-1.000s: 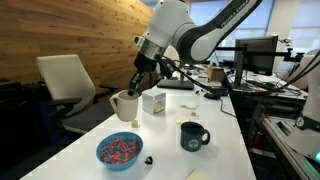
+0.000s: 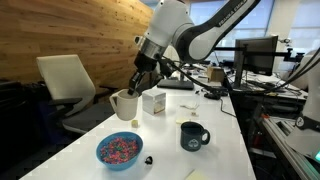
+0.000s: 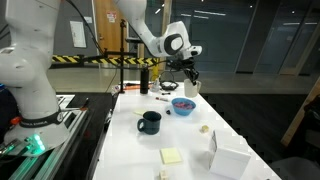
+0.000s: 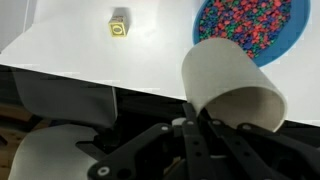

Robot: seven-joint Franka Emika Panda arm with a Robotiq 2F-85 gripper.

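Note:
A white cup (image 2: 125, 106) hangs in the air above the table, close over the blue bowl. My gripper (image 2: 136, 87) is shut on its upper part. In the wrist view the cup (image 4: 225, 75) fills the space ahead of the gripper and covers part of the bowl; the exact contact is hard to make out. Many small red, blue and green pieces lie in the blue bowl (image 4: 283, 48). From exterior view 2, the cup (image 3: 193, 86) appears right by the bowl (image 3: 183, 110).
A dark mug (image 2: 193, 136) stands right of the bowl, and a white box (image 2: 153, 101) sits farther back. One small yellow block (image 4: 119, 26) lies near the table edge. A grey chair (image 2: 66, 86) is beyond that edge. The table around the mug has pale yellow sticky notes on it.

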